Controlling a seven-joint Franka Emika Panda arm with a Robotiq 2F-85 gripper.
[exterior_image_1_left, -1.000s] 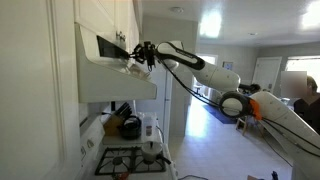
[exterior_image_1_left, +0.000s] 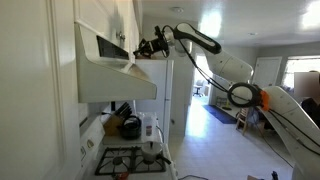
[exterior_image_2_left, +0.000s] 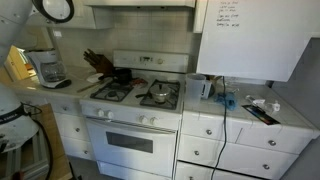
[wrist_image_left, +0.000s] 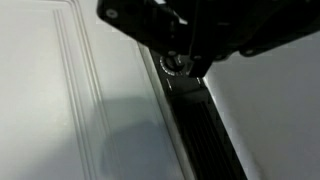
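Observation:
High in exterior view 1, my gripper (exterior_image_1_left: 138, 50) reaches toward a dark panel (exterior_image_1_left: 112, 48) set into a white housing above the stove. In the wrist view my dark gripper is shut, with nothing visible between its fingers. Beside the fingertips lies a black strip with a round dial (wrist_image_left: 173, 65) and a slotted grille (wrist_image_left: 207, 135). Whether the fingertips touch the strip cannot be made out. A white ridged door (wrist_image_left: 85, 110) fills the left of the wrist view. The gripper is outside exterior view 2.
Below stands a white stove (exterior_image_2_left: 135, 118) carrying a pot (exterior_image_2_left: 160, 93). White cupboard doors (exterior_image_1_left: 98, 14) rise close to the gripper. Open floor (exterior_image_1_left: 215, 155) lies to the right in exterior view 1.
The wrist of my arm has risen, and the gripper has shifted slightly upward near the dark panel. The stove and pot stay where they were.

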